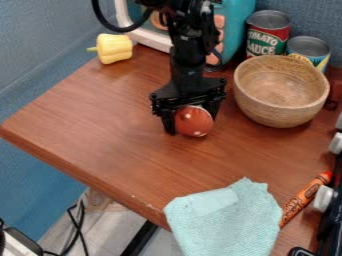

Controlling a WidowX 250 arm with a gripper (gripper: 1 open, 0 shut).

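Observation:
The black gripper (187,112) reaches down to a red ball-like object (195,124), perhaps a tomato or apple, near the middle of the wooden table, just left of a wooden bowl (281,98). Its fingers surround the upper and left part of the red object; whether they are closed on it is unclear, as the far side is hidden.
A yellow object (112,47) sits at the back left, a teal toy (235,20) and cans (267,32) at the back. A pale cloth (221,220), an orange crayon-like item (305,195) and dark bottles occupy the front right. The left of the table (87,120) is otherwise clear.

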